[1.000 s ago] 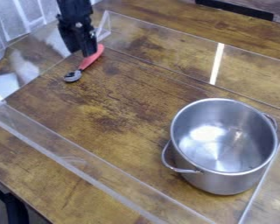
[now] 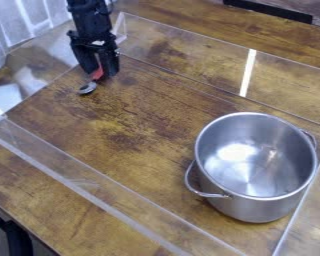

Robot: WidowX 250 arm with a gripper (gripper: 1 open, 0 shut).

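Note:
At the upper left my black gripper (image 2: pixel 97 62) is lowered over a red-handled scoop (image 2: pixel 87 87), covering most of its handle; only a bit of red and the metal head show. The small size and dark fingers hide whether the fingers are open or shut on the handle. A large steel pot (image 2: pixel 254 165) with wire side handles stands empty at the right.
The wooden worktop (image 2: pixel 123 150) is clear between scoop and pot. Clear plastic-looking strips and panels run along the left, top and right edges, with a white tape strip (image 2: pixel 248 72) at the upper right.
Since about a second ago my gripper has come down over the scoop's red handle, which it now largely hides. The pot has not moved.

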